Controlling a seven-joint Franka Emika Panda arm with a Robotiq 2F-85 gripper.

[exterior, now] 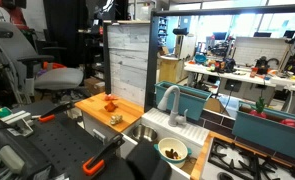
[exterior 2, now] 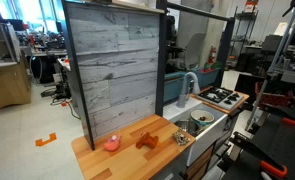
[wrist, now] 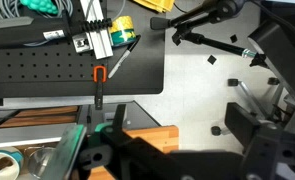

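Observation:
In the wrist view my gripper stands open, its dark fingers wide apart, with nothing between them. It hangs over the edge of a black perforated work surface [wrist: 37,75], with grey floor and a strip of wood below. On the wooden counter [exterior 2: 127,165] lie a pink item [exterior 2: 112,143], an orange-brown item [exterior 2: 146,140] and a small yellowish item [exterior 2: 180,135]. A pale bowl [exterior: 173,150] with dark bits inside sits in the sink beside the tall grey faucet [exterior: 169,98]. The small items are too blurred to name.
A black stove top [exterior: 237,165] lies right of the sink. A white plank panel [exterior 2: 117,70] rises behind the counter. On the black surface are an orange-handled tool [wrist: 100,74], a yellow-green item [wrist: 121,30] and cables. A tripod-like black stand [wrist: 252,95] is on the floor.

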